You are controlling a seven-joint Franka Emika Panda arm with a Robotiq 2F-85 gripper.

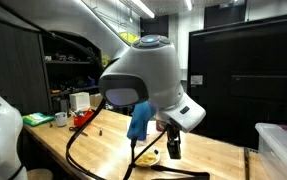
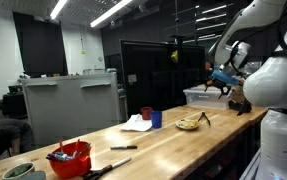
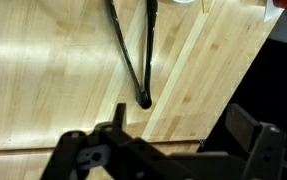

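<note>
Black tongs (image 3: 143, 90) lie on the wooden table in the wrist view, their joined end towards my gripper. The fingers stand far apart, with nothing between them. The tongs are below the gripper and look untouched. In exterior view 1 the tongs (image 1: 180, 173) show low down under the big white arm, with one dark finger (image 1: 173, 146) above them. From the far side, my gripper (image 2: 223, 88) hangs over the right part of the table, above the tongs (image 2: 204, 120).
A dish with yellow contents (image 2: 188, 125) sits near the tongs, with a blue cup (image 2: 156, 119) and red pot (image 2: 146, 112) behind. A clear plastic bin stands at the back. A red container (image 2: 70, 158) and dark utensils occupy the other end.
</note>
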